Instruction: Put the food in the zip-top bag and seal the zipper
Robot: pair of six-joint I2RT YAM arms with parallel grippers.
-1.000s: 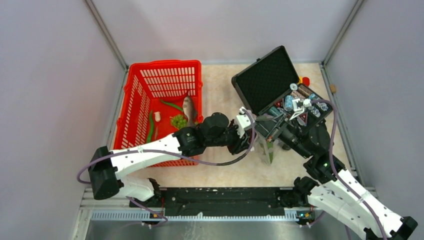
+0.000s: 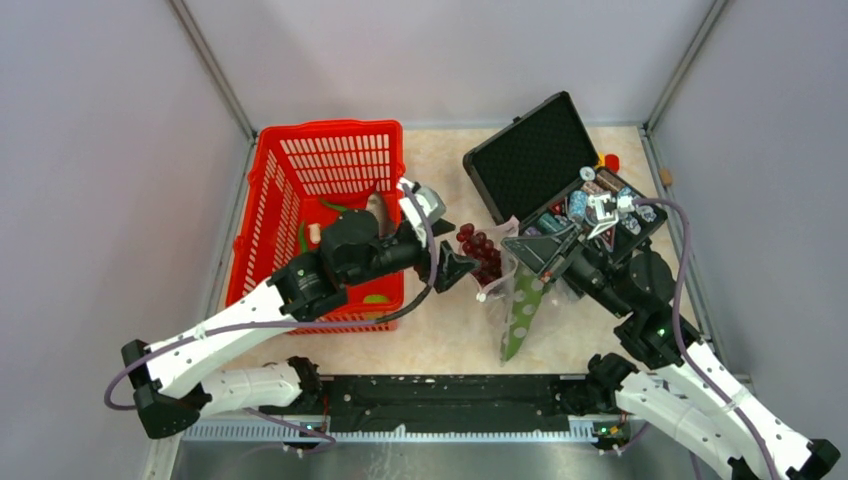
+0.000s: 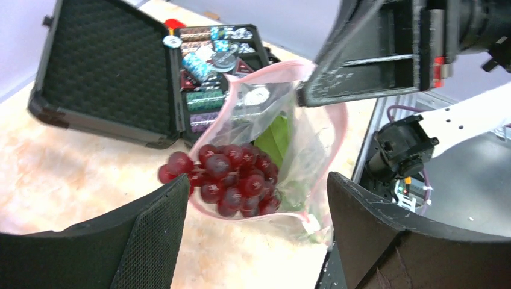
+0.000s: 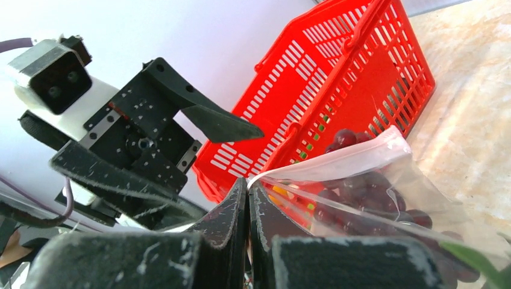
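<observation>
A clear zip top bag (image 3: 310,138) with a pinkish rim and green polka dots (image 2: 522,315) hangs with its mouth spread. Dark red grapes (image 3: 232,174) lie at that mouth, mostly inside, a few poking past the rim. My right gripper is shut on the bag's thin rim, its fingertips pinching the edge. To the left of the mouth, my left gripper (image 2: 462,250) stands open, nothing between its wide-apart fingers (image 3: 129,241); the grapes show beyond them in the left wrist view.
A red basket (image 2: 325,128) at the left holds more food, including a fish (image 2: 378,210) and a green pepper (image 2: 302,238). Behind the bag is an open black case (image 2: 535,155) filled with small items. Bare table lies between basket and case.
My left gripper has drawn back left, away from the bag, and the grapes now show at its mouth. The bag's lower part has swung about. The right gripper has stayed nearly still.
</observation>
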